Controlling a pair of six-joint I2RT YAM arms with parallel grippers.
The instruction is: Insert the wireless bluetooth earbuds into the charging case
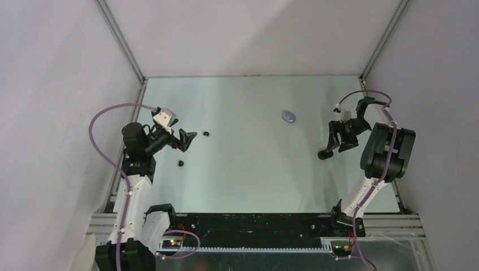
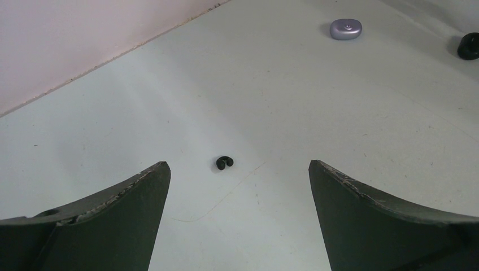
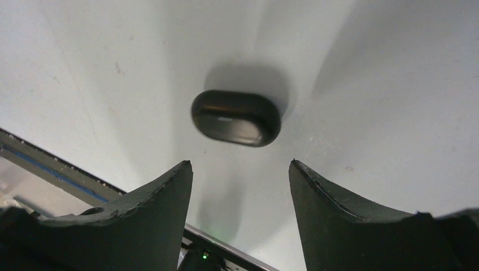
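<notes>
A black, rounded charging case (image 1: 325, 154) lies on the right side of the table; in the right wrist view the case (image 3: 236, 117) sits just beyond the fingertips. My right gripper (image 1: 338, 145) is low beside it, its fingers apart with nothing between them. My left gripper (image 1: 186, 139) hangs open at the left of the table. Two small black earbuds lie apart there: one (image 1: 206, 133) right of the left gripper, the other (image 1: 181, 163) nearer the front. An earbud (image 2: 225, 162) also shows in the left wrist view.
A lilac oval case (image 1: 288, 116) lies right of centre toward the back. The middle of the table is clear. Walls border the back and both sides, and a dark rail runs along the front edge.
</notes>
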